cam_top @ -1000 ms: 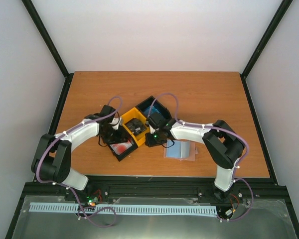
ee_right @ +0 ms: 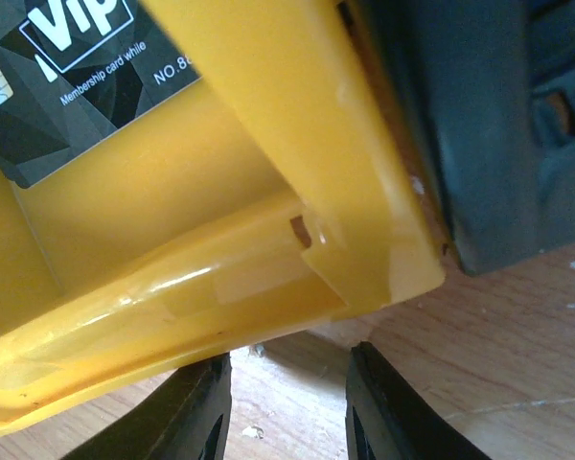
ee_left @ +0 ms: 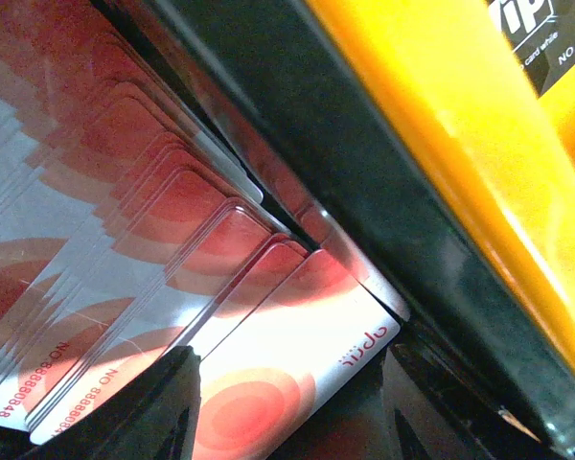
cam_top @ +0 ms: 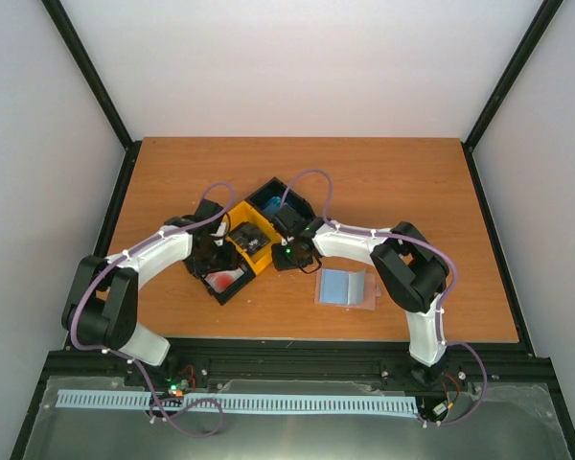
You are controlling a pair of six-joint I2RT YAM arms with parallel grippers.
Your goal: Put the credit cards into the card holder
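Red-and-white cards [ee_left: 259, 393] lie overlapped in the black box at the left end of a row of boxes. Over them my left gripper stands open, a card corner showing between its fingers without being clasped. Black VIP cards [ee_right: 86, 86] lie in the yellow middle box [ee_right: 163, 230]. Just outside that box's near corner is my right gripper, open, with only tabletop between its fingertips. Whether a finger touches the box is unclear. The card holder [cam_top: 346, 287], pale blue inside with a clear pinkish edge, lies spread on the table right of the boxes.
A second black box [cam_top: 304, 204] with blue cards [cam_top: 274, 204] stands at the far right end of the row, partly hidden by the right arm. The wooden table [cam_top: 402, 182] is otherwise bare behind and to the right.
The right arm has moved left and slightly back. The row of boxes has shifted the same way by a small amount. The left arm has barely moved; the card holder is where it was.
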